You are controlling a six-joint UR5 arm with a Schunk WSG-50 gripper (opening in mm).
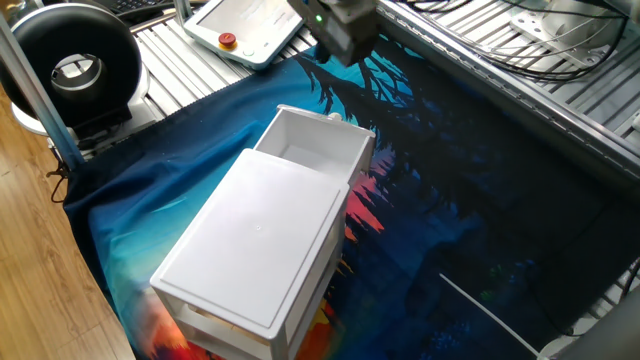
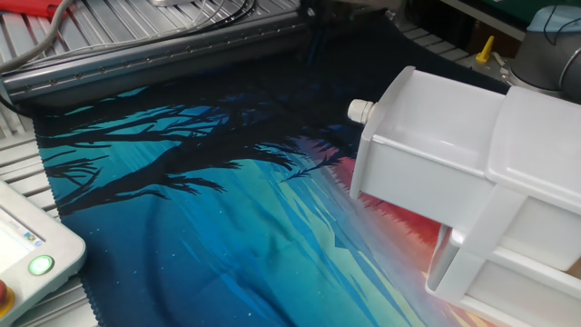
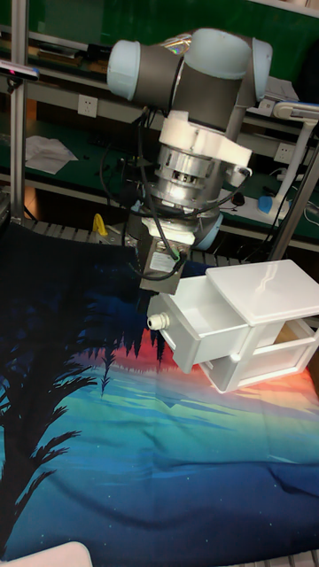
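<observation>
A white plastic drawer cabinet [image 1: 250,235] stands on the printed cloth. Its upper drawer [image 1: 315,145] is pulled out and looks empty inside. The round white knob [image 2: 360,111] sits on the drawer's front, clear in exterior view 2. In exterior view 1 my gripper [image 1: 320,54] is at the top edge, apart from the drawer front, its dark fingers small and blurred. Exterior view 3 has the gripper's body [image 3: 162,263] beyond the open drawer, its fingers lost against the dark cloth. Whether they are open or shut does not show.
The dark cloth [image 1: 480,200] to the cabinet's side is bare except for a thin white cable [image 1: 485,308]. A tablet-like pendant with a red button [image 1: 228,40] lies at the back. A metal rail [image 2: 163,68] borders the cloth.
</observation>
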